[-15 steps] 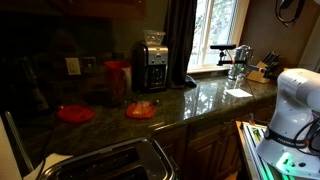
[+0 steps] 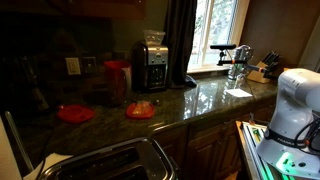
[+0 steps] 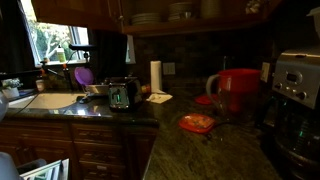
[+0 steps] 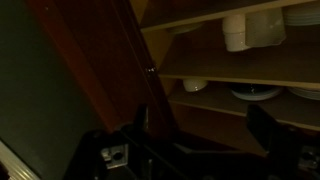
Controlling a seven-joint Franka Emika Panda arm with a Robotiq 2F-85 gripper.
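Observation:
In the wrist view my gripper faces an open cupboard, its two dark fingers (image 4: 263,125) wide apart and nothing visible between them. Inside, a white cup (image 4: 235,32) stands on the upper shelf beside a pale translucent container (image 4: 265,27). Lower down are a small white cup or bowl (image 4: 195,85) and stacked dishes (image 4: 255,92). A reddish-brown wooden door or panel (image 4: 100,55) fills the left of that view. My white arm (image 2: 290,120) rises at the right of exterior view 1.
Two red plates (image 2: 75,113) lie on the dark counter (image 2: 200,103), close to a red pitcher (image 2: 117,80) and a coffee maker (image 2: 155,64). A toaster (image 3: 123,93) and paper towel roll (image 3: 155,77) stand farther along. The sink (image 2: 110,163) is under the window, beyond the toaster.

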